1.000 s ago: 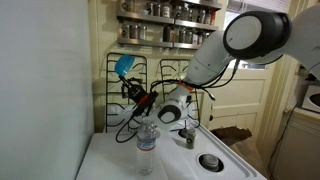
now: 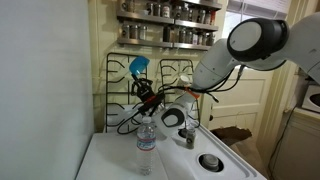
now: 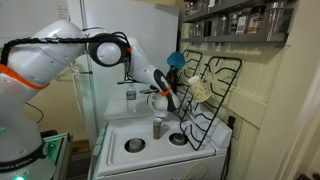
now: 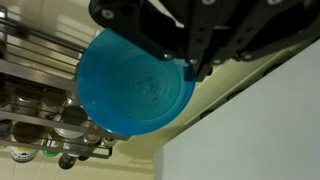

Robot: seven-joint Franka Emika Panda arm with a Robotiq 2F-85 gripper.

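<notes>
A round blue bowl (image 4: 135, 82) fills the middle of the wrist view, its rim against the tips of my gripper. The gripper is shut, with the thin rim seemingly between its fingers. In exterior view 1 the blue bowl (image 2: 138, 65) is raised above the stove, in front of the wire rack (image 2: 115, 85) on the back wall. Just below it is my gripper (image 2: 141, 82), small and dark against the rack. Exterior view 2 shows only part of the blue bowl (image 3: 176, 60), beyond the arm.
A clear water bottle (image 2: 147, 148) stands on the white surface close to the arm. Near the burner (image 2: 210, 162) is a small canister (image 2: 190, 138). A pale bowl (image 3: 195, 88) sits in the rack. Metal shelves (image 2: 165, 45) with several jars run above.
The blue bowl and my gripper have shifted together a little to the right in exterior view 1, and the bowl's tilt has changed. The bottle and canister stay put.
</notes>
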